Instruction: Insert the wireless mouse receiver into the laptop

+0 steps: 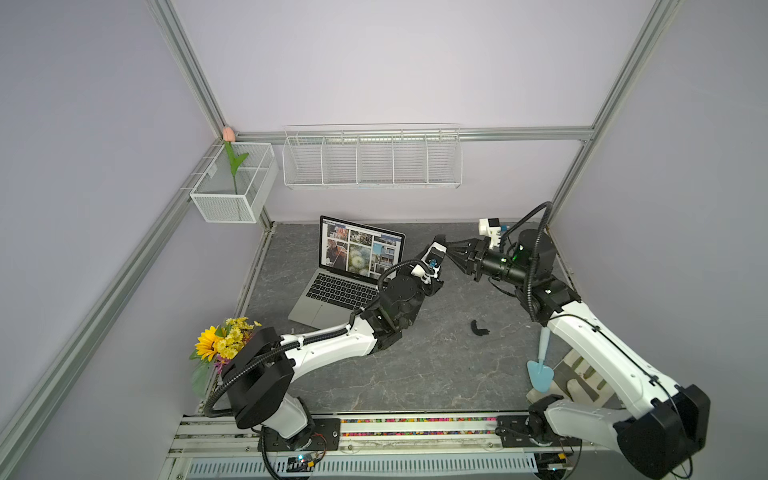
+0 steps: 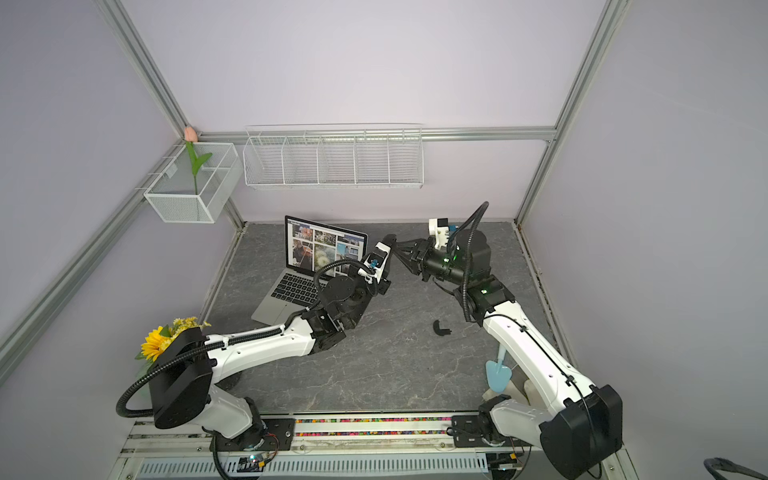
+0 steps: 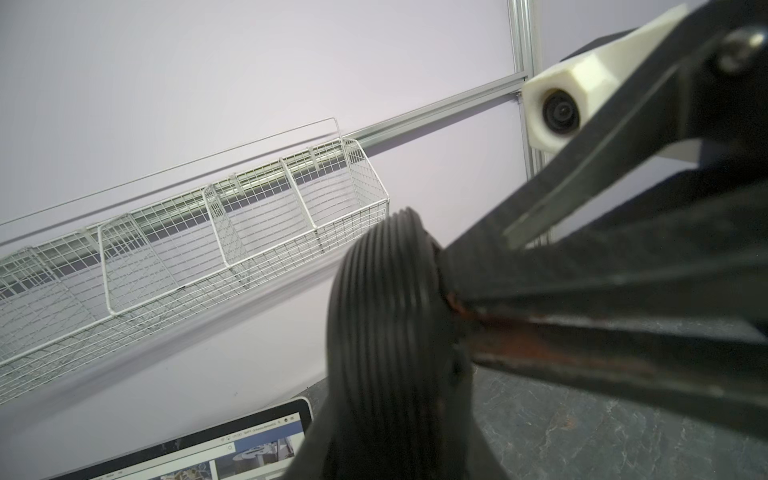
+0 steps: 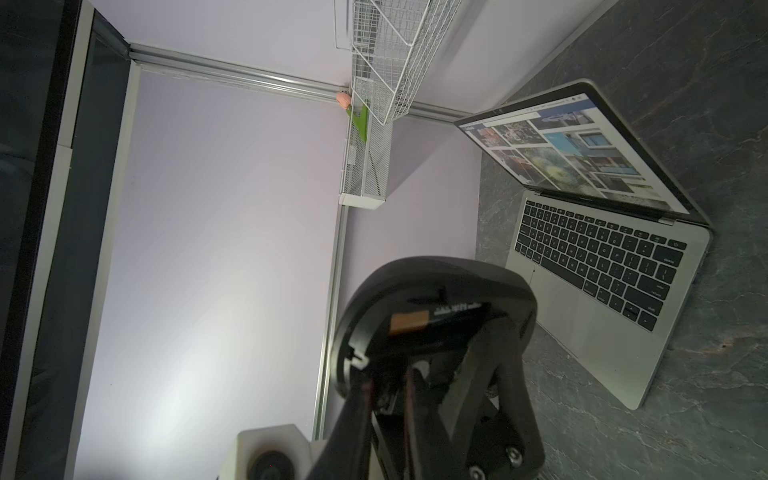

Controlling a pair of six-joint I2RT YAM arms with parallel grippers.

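Note:
The open laptop (image 1: 336,300) stands at the back left of the table. Above its right side my left gripper (image 1: 432,260) is shut on a black mouse (image 4: 436,292), held up with its ridged side toward the left wrist camera and its underside toward the right wrist camera. My right gripper (image 2: 400,249) meets it from the right, its narrow fingertips shut at the mouse's underside (image 4: 412,320). The receiver cannot be clearly made out between those tips.
A small black piece (image 1: 478,328) lies in the clear middle-right of the table. A blue scoop (image 1: 540,372) and beige pieces are at front right, flowers (image 1: 224,344) at front left. Wire baskets (image 1: 372,160) hang on the back wall.

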